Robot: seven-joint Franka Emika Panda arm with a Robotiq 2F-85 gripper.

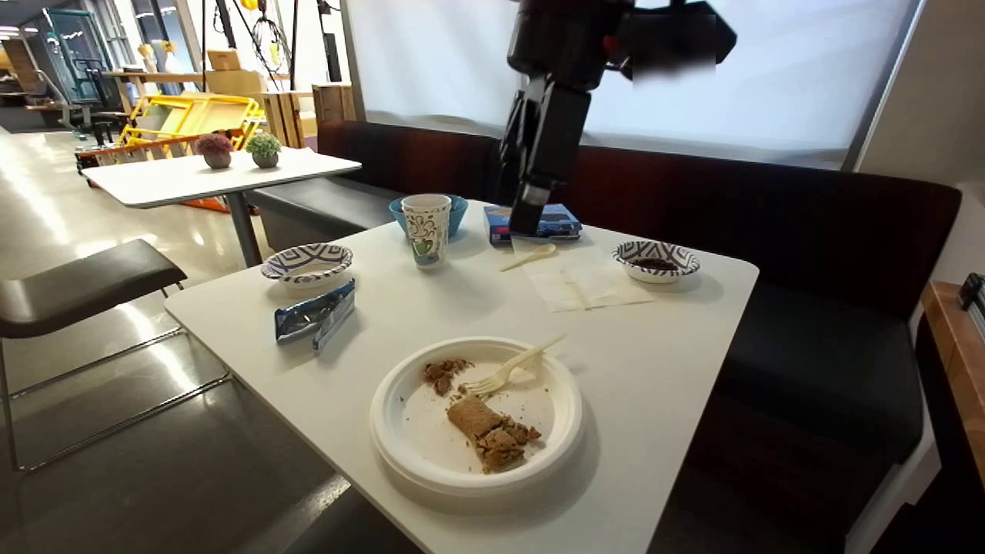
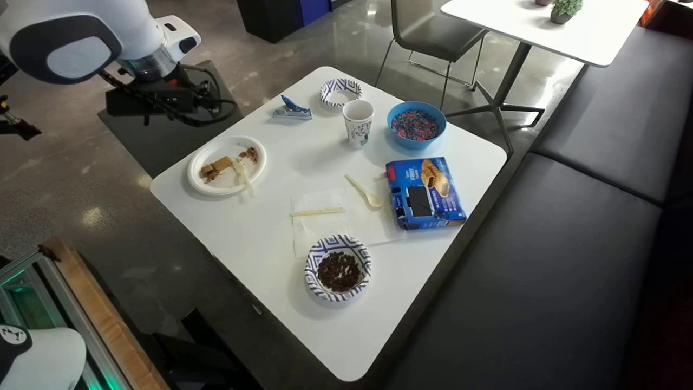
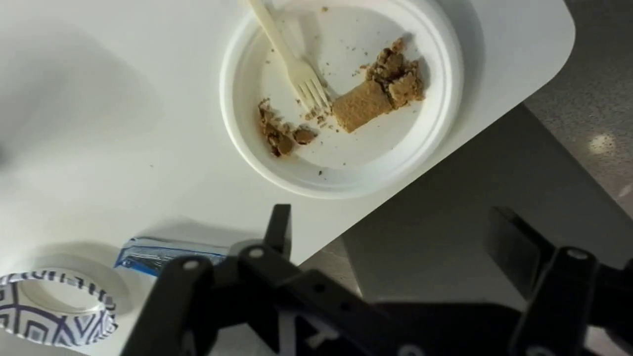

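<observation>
My gripper is open, its two fingers wide apart with nothing between them. In the wrist view it hangs above the table's edge, near the white plate. On that plate lie a broken brown bar, loose crumbs and a pale fork. A crumpled blue wrapper lies on the table beside my left finger, partly hidden by it. Exterior view 1 has part of the dark gripper at the top, in front of the camera.
A patterned empty bowl, a paper cup, a blue bowl and a blue box stand on the table. A spoon and a knife lie by napkins. A bowl of dark bits stands near them.
</observation>
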